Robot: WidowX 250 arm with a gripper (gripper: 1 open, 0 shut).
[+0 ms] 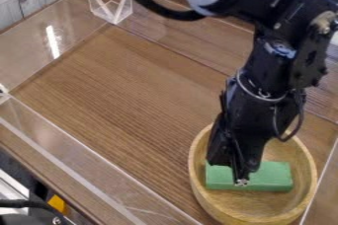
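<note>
A wooden bowl [264,208] sits at the lower right of the table. A green rectangular block [268,178] lies flat inside it. My black gripper [240,176] is just above the block, its fingertips near the block's left part; it looks shut, with nothing visible between its fingers. The arm hides part of the bowl's back.
The wooden table [119,91] is clear across its middle and left. Clear plastic rails run along its edges, with a clear bracket [111,6] at the back left. Dark cables and yellow parts lie beyond the front left edge.
</note>
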